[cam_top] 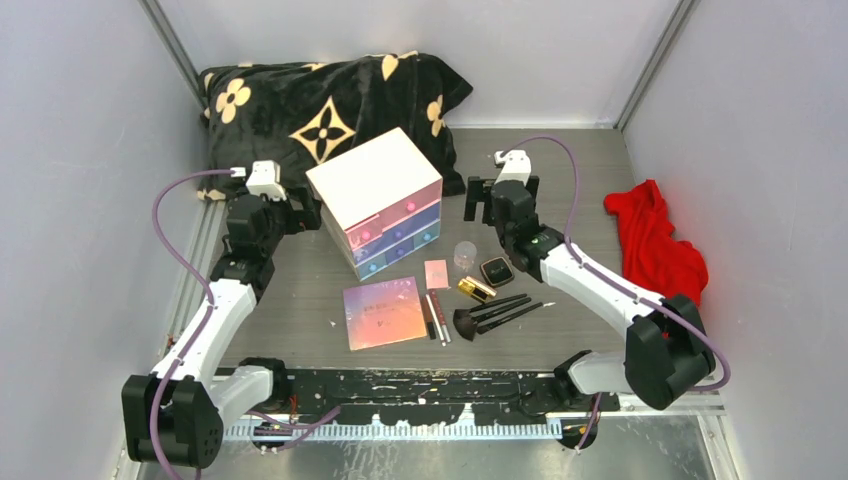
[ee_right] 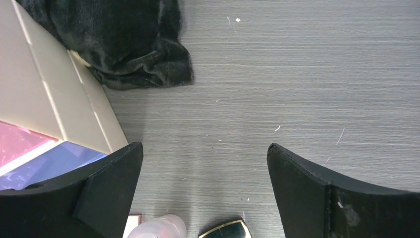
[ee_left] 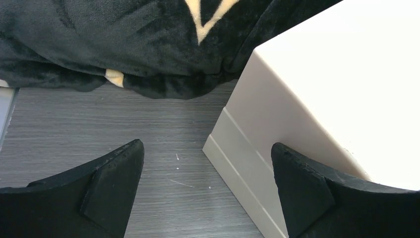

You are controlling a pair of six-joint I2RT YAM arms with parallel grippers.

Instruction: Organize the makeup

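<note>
A white organizer (cam_top: 370, 180) with pink, purple and blue drawers stands at centre. In front lie a gradient palette (cam_top: 385, 314), a small pink square (cam_top: 436, 273), slim pencils (cam_top: 438, 316), gold-capped items (cam_top: 476, 290), a round clear container (cam_top: 465, 255), a black compact (cam_top: 497, 271) and several brushes (cam_top: 500, 310). My left gripper is open and empty beside the organizer's left side. My right gripper is open and empty, right of the organizer, above the container and compact.
A black patterned blanket (cam_top: 260, 110) lies along the back. A red cloth (cam_top: 650, 240) lies at the right. Bare table (ee_right: 297, 89) shows behind and right of my right gripper.
</note>
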